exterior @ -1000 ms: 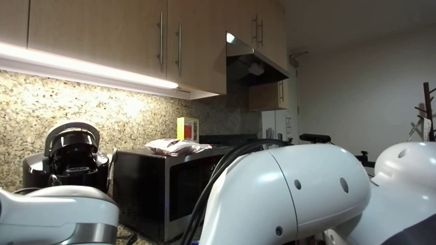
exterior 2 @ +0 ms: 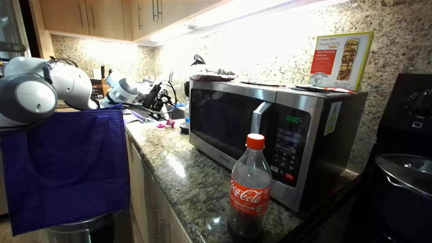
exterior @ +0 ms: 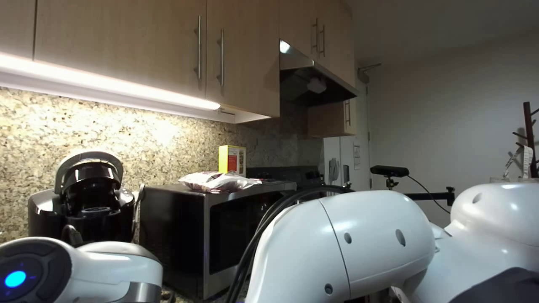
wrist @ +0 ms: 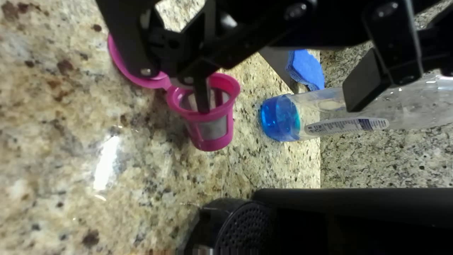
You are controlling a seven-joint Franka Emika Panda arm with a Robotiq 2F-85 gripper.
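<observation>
My gripper is open in the wrist view, its two dark fingers wide apart. One finger (wrist: 202, 95) overlaps the mouth of a pink mesh coffee filter cup (wrist: 212, 131); whether the tip is inside the cup or above it, I cannot tell. The cup's round pink lid (wrist: 123, 63) hangs open on its hinge, partly hidden behind the gripper. No object is clamped between the fingers. In exterior view 2 the pink cup (exterior 2: 170, 123) rests on the counter below the gripper. A black coffee maker (exterior: 91, 202) stands with its top raised in exterior view 1.
A clear bottle with blue liquid (wrist: 280, 119) and a blue sponge (wrist: 306, 70) lie close to the gripper in the wrist view. A microwave (exterior 2: 231, 117) and a cola bottle (exterior 2: 249, 194) occupy the counter nearer the stove. Bare granite (exterior 2: 174, 162) lies along the front.
In exterior view 1 the wrist end of my arm has shifted right, dropped slightly and turned, bringing its blue light into view. The larger arm links have moved left and lower.
</observation>
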